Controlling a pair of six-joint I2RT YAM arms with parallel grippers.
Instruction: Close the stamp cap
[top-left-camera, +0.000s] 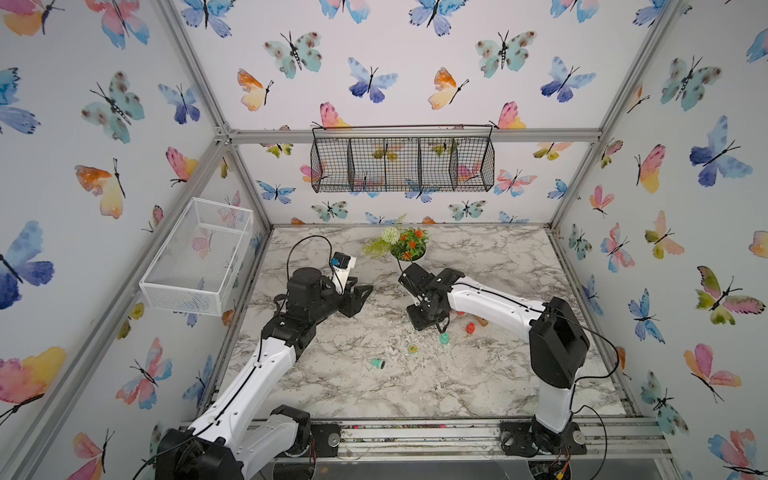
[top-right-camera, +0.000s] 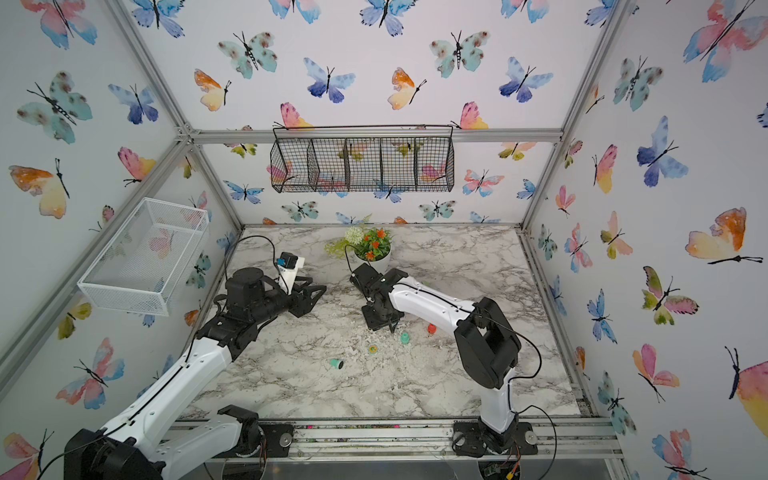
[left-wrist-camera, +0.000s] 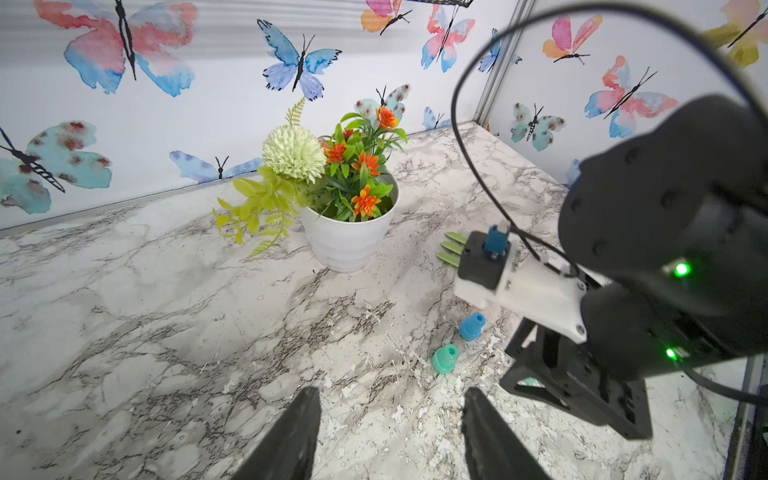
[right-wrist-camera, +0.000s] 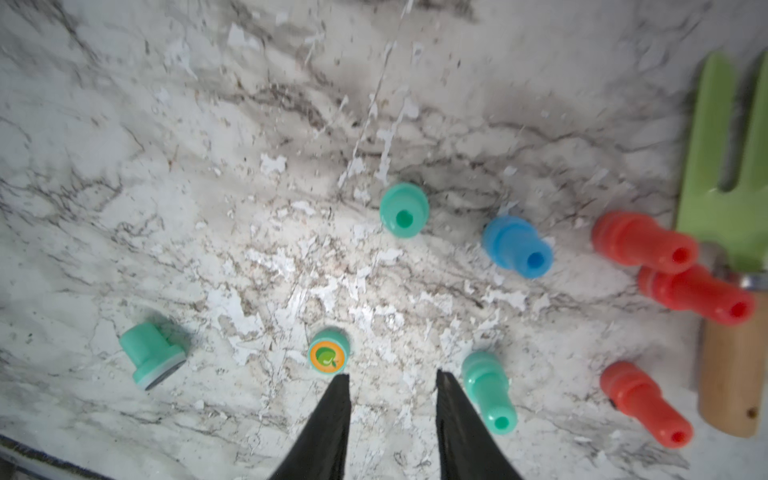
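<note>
Small stamp pieces lie on the marble table: green pieces (right-wrist-camera: 404, 209), a blue one (right-wrist-camera: 516, 246), red ones (right-wrist-camera: 644, 240). A short green piece with an orange ring and apple motif (right-wrist-camera: 328, 350) is just above my right gripper's fingertips; another green piece (right-wrist-camera: 152, 354) lies on its side at the left. My right gripper points down over them, part open, nothing visible between its fingers. My left gripper hangs open and empty at the left of the table, facing the right arm.
A white flower pot (left-wrist-camera: 348, 240) stands at the back centre. A green fork with wooden handle (right-wrist-camera: 724, 224) lies beside the red pieces. A white mesh basket (top-left-camera: 184, 297) and a wire rack (top-left-camera: 402, 164) are on the walls. The table's left part is otherwise clear.
</note>
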